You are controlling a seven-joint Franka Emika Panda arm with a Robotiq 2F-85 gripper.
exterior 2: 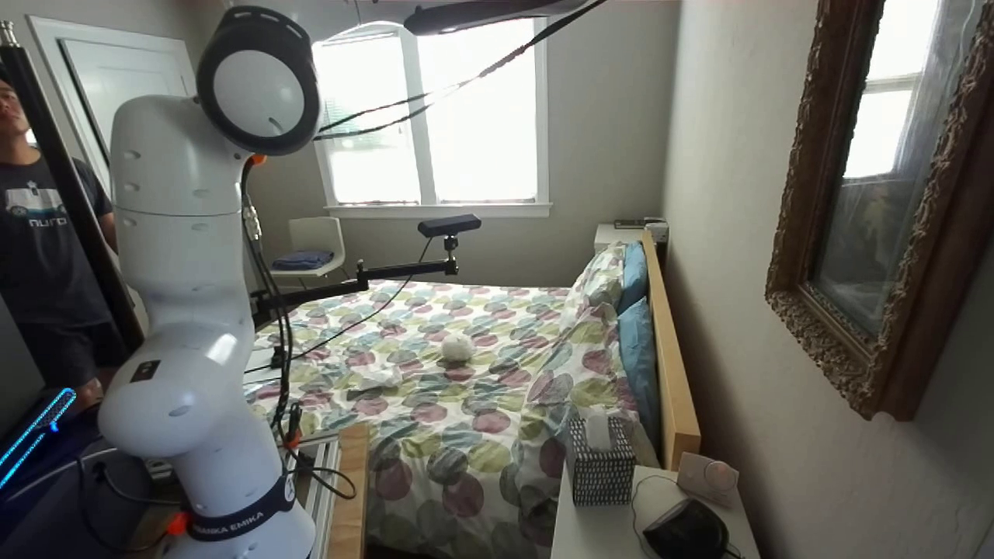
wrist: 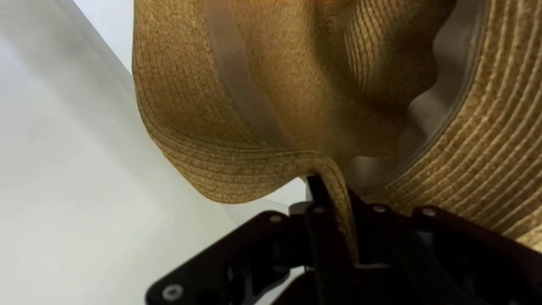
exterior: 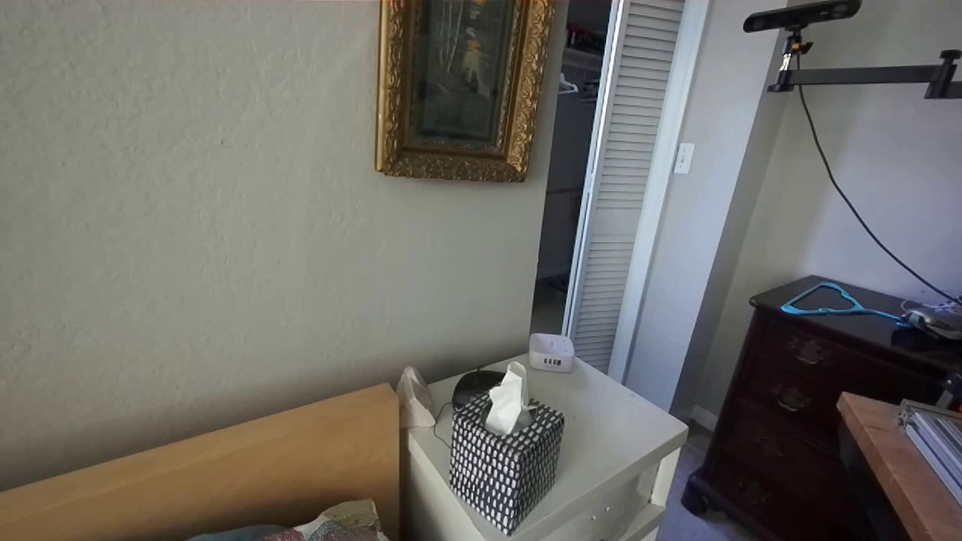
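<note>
A tan woven hat (wrist: 284, 66) fills much of the wrist view, with the hollow of its crown facing the camera. My gripper is shut on the hat's brim, which folds and runs down between the two dark fingers. At the left of that view the brim curves down toward the fingers. Pale, plain surfaces show behind the hat. Neither exterior view shows the gripper or the hat; only the white arm (exterior 2: 186, 373) stands at the left in exterior view 2, its upper end near the top edge.
A white nightstand (exterior: 622, 415) carries a patterned tissue box (exterior: 505, 464) and a small white device (exterior: 551, 352). The bed (exterior 2: 484, 419) lies beyond it. A gilt picture frame (exterior: 390, 99) hangs on the wall. A dark dresser (exterior: 766, 379) holds a blue hanger (exterior: 825, 309).
</note>
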